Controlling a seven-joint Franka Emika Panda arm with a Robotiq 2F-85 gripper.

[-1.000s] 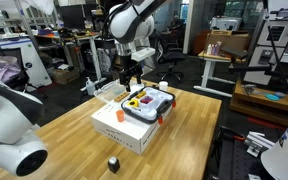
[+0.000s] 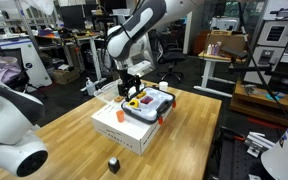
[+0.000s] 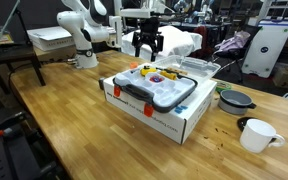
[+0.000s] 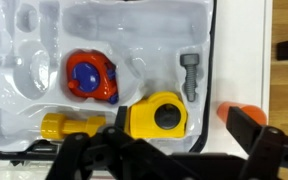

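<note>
A grey tray (image 3: 166, 93) with moulded compartments sits on a white box (image 3: 149, 116). In the wrist view, a round red piece with a blue centre (image 4: 91, 76) rests in it, with a dark grey bolt (image 4: 190, 75) to its right. A yellow piece with a black knob (image 4: 158, 116) lies near the lower edge, beside another yellow piece (image 4: 72, 127). Over this lower edge, my gripper stands open, its dark fingers spread on either side of the black-knobbed piece in this view. Nothing is held. In exterior view 1, the gripper hangs over the tray's far side.
An orange round object (image 4: 242, 121) is at the tray's right in the wrist view. A white mug (image 3: 261, 135), a grey pot (image 3: 235, 101) and a clear container (image 3: 191, 66) stand on the table. The wooden surface (image 3: 112, 145) in front of the box is mostly clear.
The arm has come lower and slightly to the right in exterior view 1, closer to the tray. The tray and its pieces look unmoved.
</note>
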